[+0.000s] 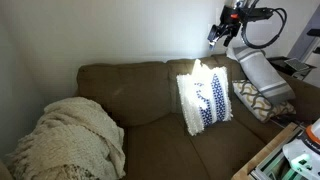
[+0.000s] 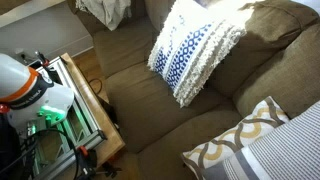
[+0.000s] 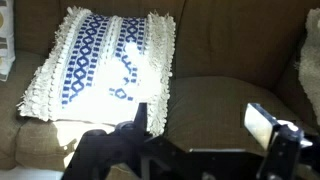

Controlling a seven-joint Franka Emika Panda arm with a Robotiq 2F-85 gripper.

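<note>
My gripper hangs high above the back of the brown couch. In the wrist view its open fingers reach in from the bottom, with nothing between the fingers; the right fingertip is bright white, perhaps from sunlight. A white pillow with blue patterned bands and fringed edges leans against the backrest, below and apart from the gripper. The same pillow fills the upper left of the wrist view. Exterior view 2 shows the pillow, but not the gripper.
A cream knitted blanket covers the couch's left end. At the other end lie a grey striped pillow and a yellow-grey patterned pillow. A wooden table edge stands in front. The middle seat is clear.
</note>
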